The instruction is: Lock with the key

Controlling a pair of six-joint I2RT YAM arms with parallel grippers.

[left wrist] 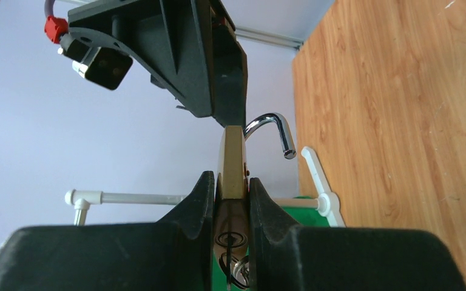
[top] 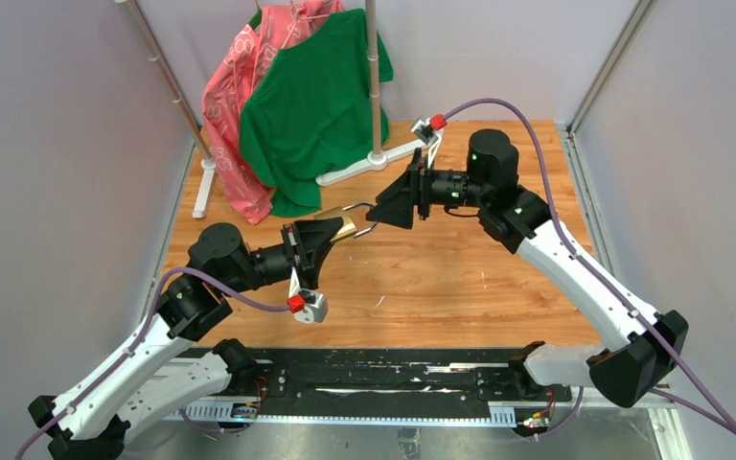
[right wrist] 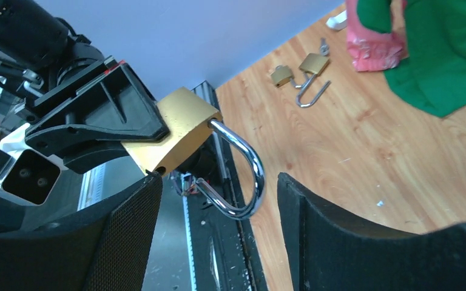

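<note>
My left gripper is shut on a brass padlock; in the left wrist view its narrow edge rises between the two dark fingers. The steel shackle is unlocked: one leg enters the body and the free end hangs clear of its hole. Around that shackle stands my right gripper, part open, one finger on either side and a gap to each. A metal ring shows low between the left fingers, partly hidden. No key can be made out clearly.
Two more brass padlocks, a small one and a larger one, lie on the wooden table. A rack with a green shirt and a pink garment stands at the back left. The table's right half is largely bare.
</note>
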